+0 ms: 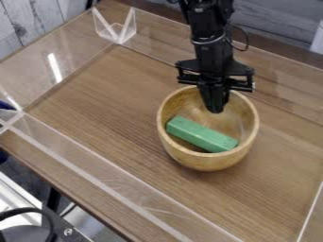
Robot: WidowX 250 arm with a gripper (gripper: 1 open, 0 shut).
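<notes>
A tan bowl (245,128) sits right of the middle of the wooden table, with a green block (199,134) lying inside it, toward the front left. The black gripper (218,102) hangs over the back part of the bowl, apart from the green block. It appears shut, with nothing visible between its fingers, though the tips are small and dark.
The bare tabletop (89,113) is clear to the left and in front of the bowl. A clear plastic V-shaped piece (115,28) is at the back left. Black cables show at the lower left edge.
</notes>
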